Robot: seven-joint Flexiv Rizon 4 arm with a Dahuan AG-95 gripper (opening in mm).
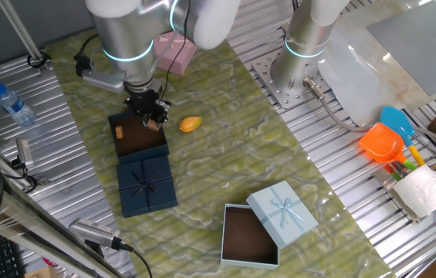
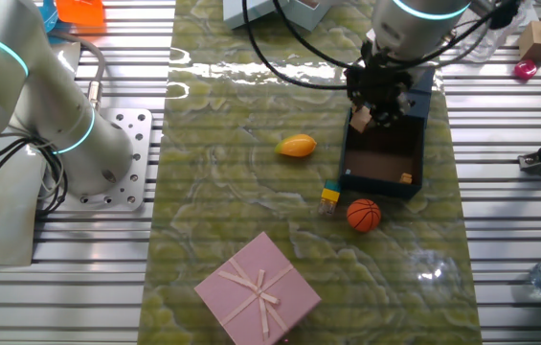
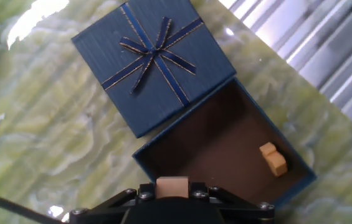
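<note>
A tan wooden block (image 3: pixel 172 186) sits between the fingers of my gripper (image 2: pixel 364 107), which is shut on it. In exterior view 2 the held block (image 2: pixel 360 119) appears at the left edge of the open dark blue box (image 2: pixel 382 184). Its height above the box is hard to judge. A small orange-tan piece (image 3: pixel 275 163) lies inside the box, near one side. The box's blue lid (image 3: pixel 182 81), tied with a ribbon bow, rests right beside it.
Near the box lie a yellow-orange fruit (image 2: pixel 297 146), a yellow-and-green block (image 2: pixel 330 196) and a small basketball (image 2: pixel 363 216). A pink gift box (image 2: pixel 259 292) stands apart. The light blue box (image 1: pixel 249 235) has its lid (image 1: pixel 282 214) leaning on it. The mat's middle is clear.
</note>
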